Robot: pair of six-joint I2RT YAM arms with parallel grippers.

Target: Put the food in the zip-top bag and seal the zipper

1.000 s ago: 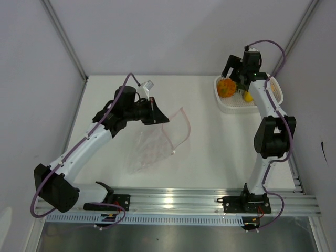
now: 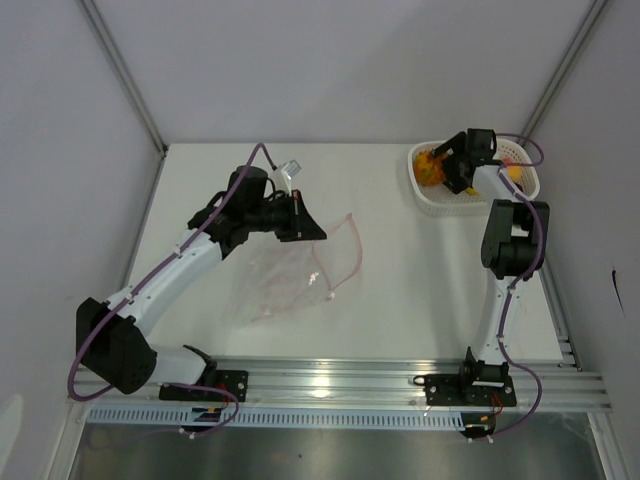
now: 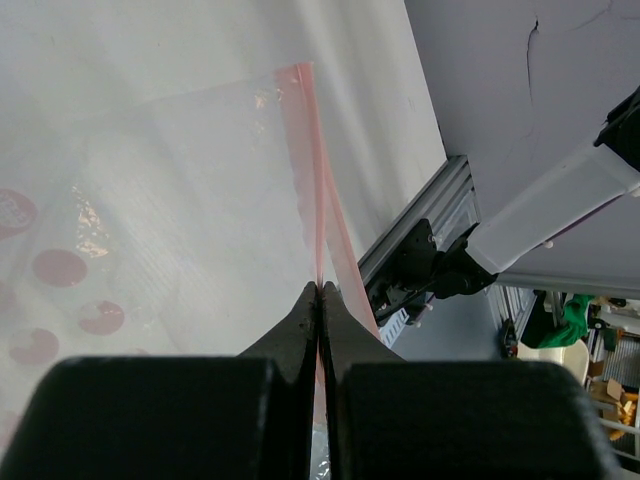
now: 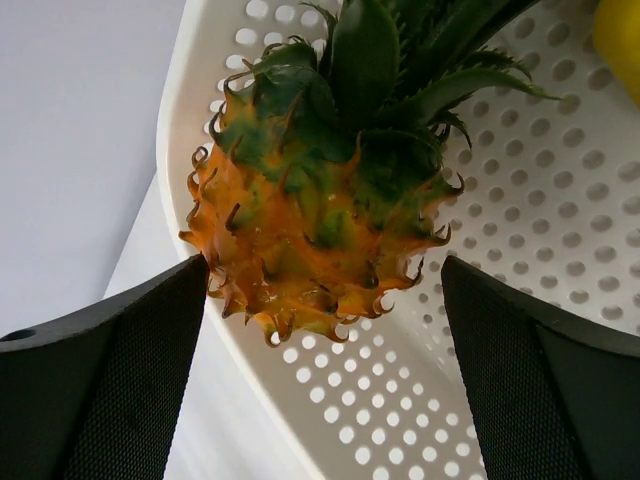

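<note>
The clear zip bag with its pink zipper lies on the table; my left gripper is shut on its pink edge, the fingers pinched at the opening. My right gripper is down in the white perforated basket at the back right, open around a spiky orange-green fruit with leaves, one finger on each side. A yellow fruit lies beside it in the basket.
The table is clear between bag and basket. Walls and metal rails border it; the basket sits at the back right corner.
My right arm has lowered into the basket over the spiky fruit. The left gripper has moved slightly, about a second ago, with the bag edge.
</note>
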